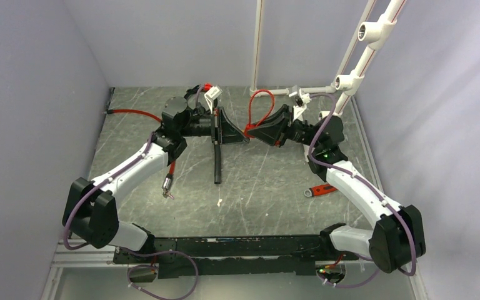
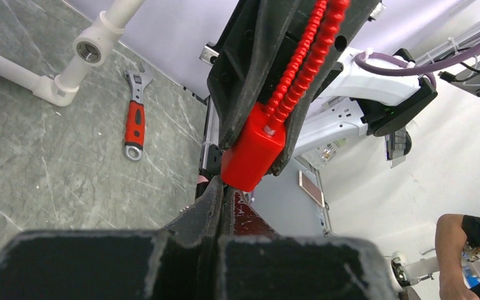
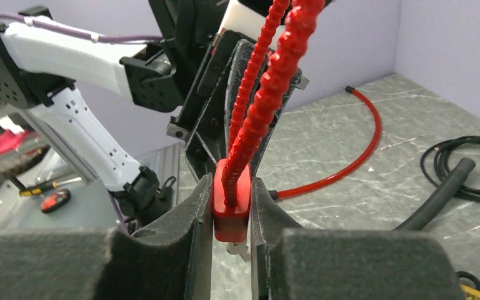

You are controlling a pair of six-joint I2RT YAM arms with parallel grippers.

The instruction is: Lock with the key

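A red lock body (image 3: 232,215) with a red beaded cable loop (image 1: 271,94) is held up off the table between both arms. My right gripper has one finger against each side of it; these fingers (image 2: 245,81) also show around the lock (image 2: 253,150) in the left wrist view. The left gripper is shut, its tips at the lower end of the lock. No key can be made out between its fingers. In the top view, the left gripper (image 1: 245,140) meets the right one (image 1: 250,131) over mid-table.
A red cable (image 1: 134,112) with a silver lock end (image 1: 167,182) and keys (image 1: 169,195) lies at the left. A black tube (image 1: 217,167) is under the left gripper. An adjustable wrench (image 2: 135,119) lies at the right, near white pipework (image 2: 69,81). The front middle is mostly bare.
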